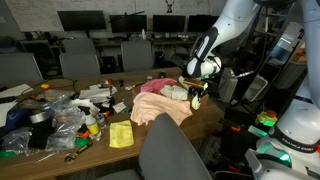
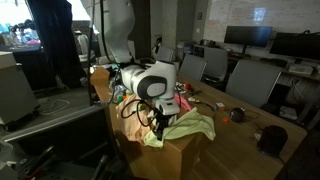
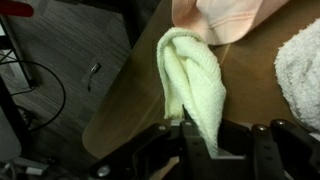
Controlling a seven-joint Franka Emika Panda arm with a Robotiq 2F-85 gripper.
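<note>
A pale yellow-green cloth (image 3: pixel 195 80) runs up from the fingers in the wrist view, bunched at its lower end. My gripper is shut on that end. In exterior view 1 the gripper (image 1: pixel 192 87) is at the table's right end, with the pale cloth (image 1: pixel 196 101) hanging below it near the edge. A peach cloth (image 3: pixel 222 17) lies just beyond the held one, and a white towel (image 3: pixel 303 75) is to the right. The arm hides part of the cloth in exterior view 2.
The peach cloth (image 1: pixel 160 107) and a pink cloth (image 1: pixel 153 87) lie left of the gripper. A yellow cloth (image 1: pixel 121 135) is farther left, near plastic bags (image 1: pixel 62 125) and bottles. Bare wooden table (image 3: pixel 130 110) shows beside the held cloth, its edge dropping to a dark floor.
</note>
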